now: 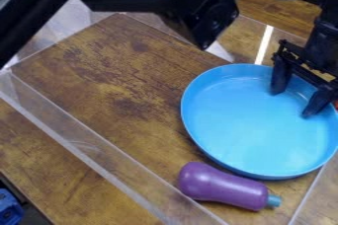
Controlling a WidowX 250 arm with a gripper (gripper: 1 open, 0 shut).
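Note:
A black gripper reaches down from the upper right over the right rim of a round blue plate, its fingers apart. A purple eggplant-like toy with a light blue tip lies just in front of the plate at the lower edge of the view.
Bare wooden table fills the left and middle. Transparent strips run along the left and lower side. A blue object sits at the lower left corner. The black arm spans the top of the view.

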